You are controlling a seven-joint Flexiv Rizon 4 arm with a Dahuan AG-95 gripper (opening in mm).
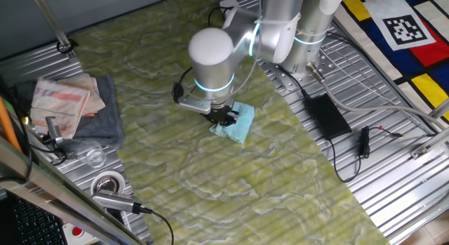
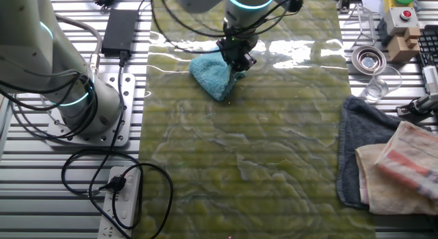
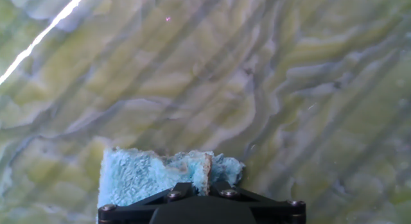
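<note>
A light-blue towel [image 1: 243, 124] lies on the green marbled mat [image 1: 189, 168], beneath the arm. My gripper [image 1: 223, 117] is down at the towel's edge. In the wrist view the towel [image 3: 131, 176] spreads to the left of the fingers, and a bunched fold with a brownish edge stands pinched between the fingers. Seen from the other side, the gripper [image 2: 239, 59] meets the towel [image 2: 213, 76] at one end, while the rest rests on the mat.
Folded cloths [image 1: 62, 108] lie on a dark grey towel off one side of the mat, near a clear cup [image 1: 91, 155] and a metal bowl [image 2: 369, 59]. A black power adapter [image 1: 327, 117] with cables sits by the robot base. Much of the mat is bare.
</note>
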